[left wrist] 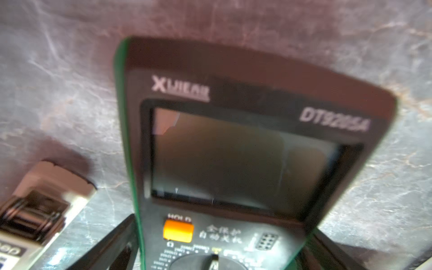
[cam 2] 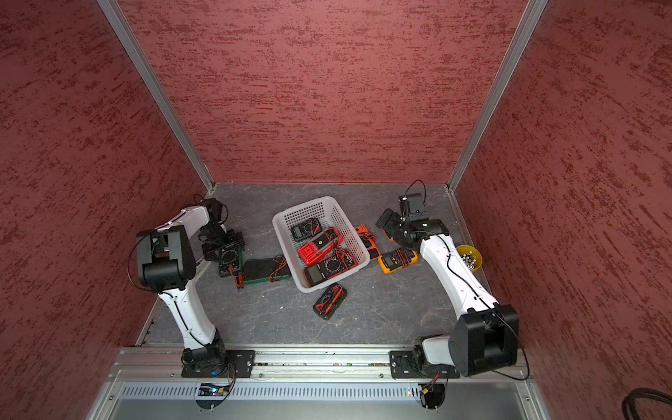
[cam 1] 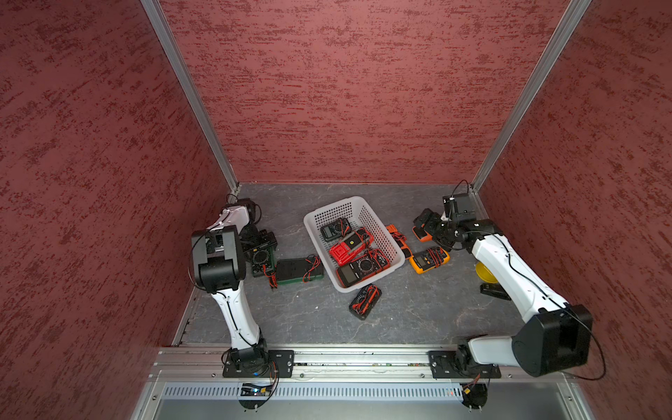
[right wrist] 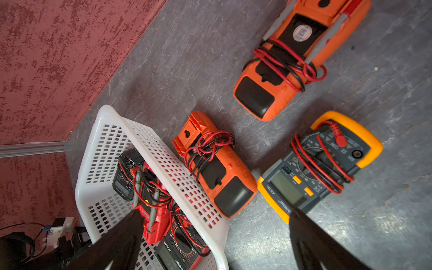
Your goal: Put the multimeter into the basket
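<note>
In the left wrist view a green-edged multimeter (left wrist: 243,148) with a dark screen fills the middle. My left gripper stands open, one finger on each side of this meter; whether the fingers touch it cannot be told. The white basket (cam 1: 318,259) holds a small black meter (cam 1: 334,229), a red meter (cam 1: 350,246) and a dark meter (cam 1: 362,268). My right gripper is open and empty above the table, right of the basket. Below it lie a yellow-framed meter (right wrist: 290,186) and an orange meter (right wrist: 222,173).
Another orange meter (right wrist: 270,81) lies at the right. A green-edged meter (cam 1: 297,269) rests face down left of the basket, and a black meter (cam 1: 365,301) in front of it. At far right stand a yellow bowl (cam 2: 470,250) and a black object (cam 1: 495,290).
</note>
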